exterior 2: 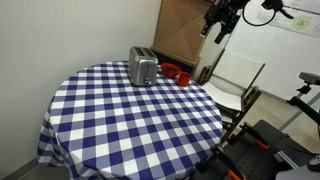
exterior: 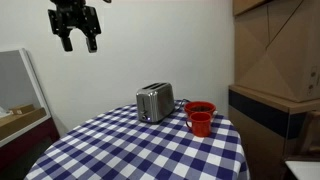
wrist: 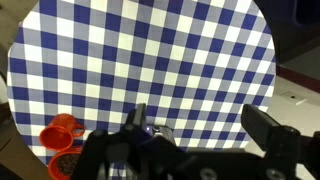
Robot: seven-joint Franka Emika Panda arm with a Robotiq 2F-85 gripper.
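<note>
My gripper hangs high above the left part of the table in the first exterior view, fingers spread and nothing between them. In the wrist view the gripper points down over the checkered cloth. A silver toaster stands upright on the table; in the wrist view only a bit of the toaster shows, the rest hidden behind the gripper. Beside it are a red mug and a red bowl. Both the mug and the bowl appear at the wrist view's lower left.
A round table carries a blue-and-white checkered cloth, mostly bare. White folding chair stands beside the table in the second exterior view. Large cardboard boxes rise beyond the mug and bowl.
</note>
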